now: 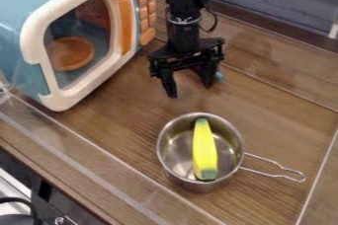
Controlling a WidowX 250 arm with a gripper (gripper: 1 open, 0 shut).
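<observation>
My black gripper is open above the wooden counter, right of the toy microwave, with its fingers pointing down. Behind it, largely hidden, a small teal tip shows on the counter. A steel saucepan with a long wire handle sits in the front middle, holding a yellow elongated object that has a pale green end.
A toy microwave, teal and white with orange buttons and an orange plate inside, fills the back left. A grey panel runs along the back. The counter right of my gripper is clear. Dark hardware sits at the lower left.
</observation>
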